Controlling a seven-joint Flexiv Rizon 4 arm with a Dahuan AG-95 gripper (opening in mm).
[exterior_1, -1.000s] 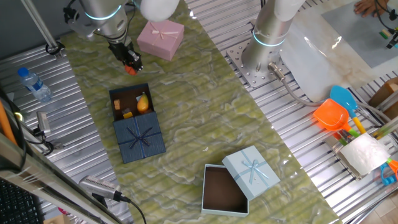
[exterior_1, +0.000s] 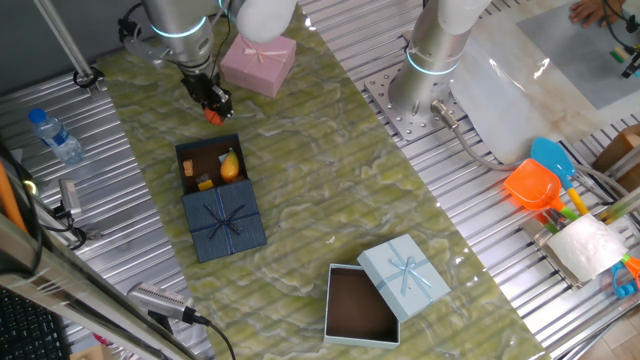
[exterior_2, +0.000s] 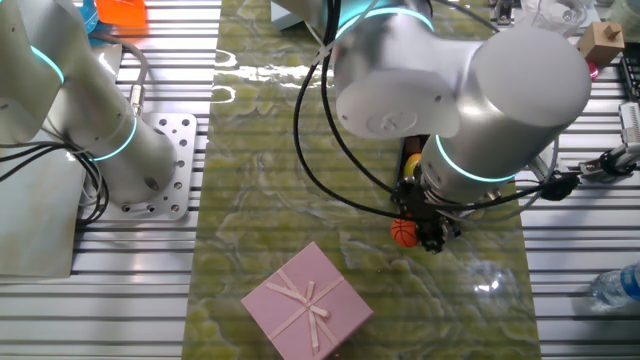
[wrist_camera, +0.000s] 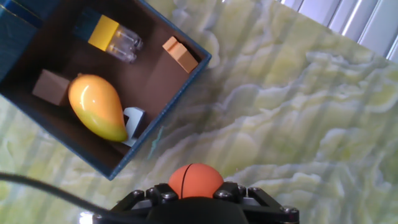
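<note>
Between the black fingers of my gripper is a small orange ball with dark lines (wrist_camera: 202, 178); the fingers are shut on it. In exterior view 2 it looks like a mini basketball (exterior_2: 403, 233). I hold it just outside the open dark blue box (exterior_1: 208, 152), on the side away from its lid. Inside that box are a yellow-green mango (wrist_camera: 97, 107), a yellow-and-clear piece (wrist_camera: 115, 38), an orange-tan block (wrist_camera: 180, 54), a brown block (wrist_camera: 51, 87) and a pale grey piece (wrist_camera: 133, 124), partly behind the mango.
The blue lid with a bow (exterior_1: 224, 222) covers part of the dark box. A closed pink box (exterior_1: 259, 64) stands near my arm. Farther off is an empty light blue box (exterior_1: 361, 306) with its lid (exterior_1: 405, 277) askew. Green cloth between them is clear. A bottle (exterior_1: 56, 137) stands off the cloth.
My gripper, with the orange ball in it, has shifted slightly down and right in exterior view 1, a little nearer the dark blue box. The boxes have stayed where they were.
</note>
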